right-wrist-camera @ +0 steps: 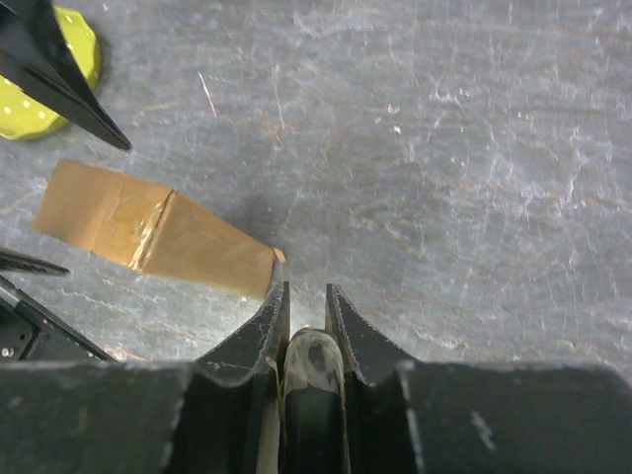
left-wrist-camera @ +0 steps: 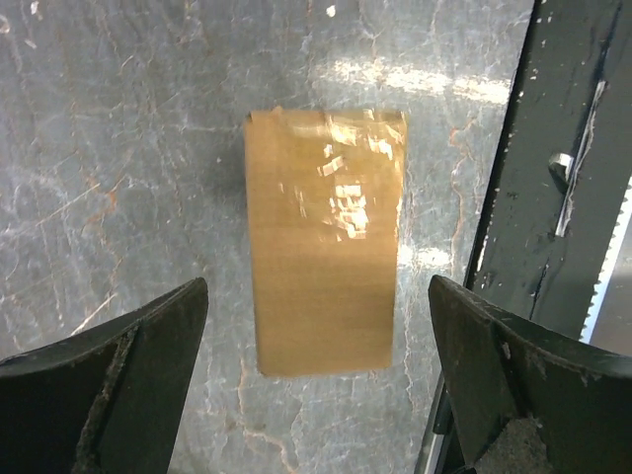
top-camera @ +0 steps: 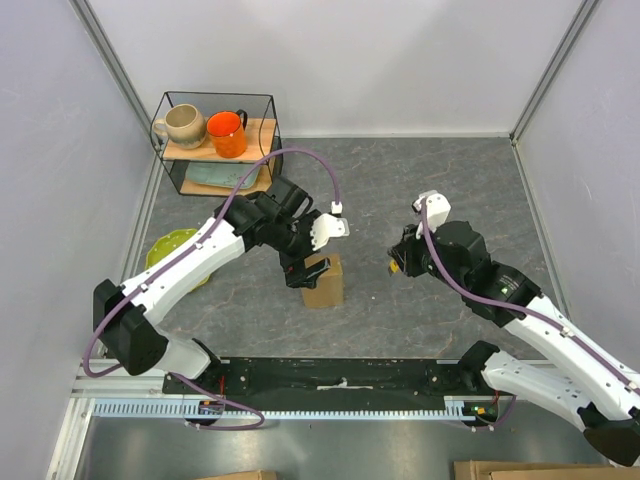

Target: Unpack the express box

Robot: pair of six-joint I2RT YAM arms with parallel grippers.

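A brown cardboard box point(top-camera: 325, 287) is on the grey marbled tabletop near its front middle, with shiny tape on its surface point(left-wrist-camera: 326, 237). My left gripper is open above it, one finger to each side with visible gaps, and the box is not gripped. From the right wrist view, the left fingers point(right-wrist-camera: 89, 114) appear on either side of the box point(right-wrist-camera: 202, 247). Off to the right, my right gripper point(top-camera: 402, 258) is shut on a small tool point(right-wrist-camera: 314, 370) with a dark rounded end; a yellow part point(top-camera: 393, 267) pokes out below in the top view. Its exact kind is unclear.
A wire shelf point(top-camera: 222, 160) at the back left carries a beige mug point(top-camera: 184, 126) and an orange mug point(top-camera: 227, 134). A yellow-green plate point(top-camera: 165, 247) is partly behind the left arm. The back middle and right of the tabletop are clear.
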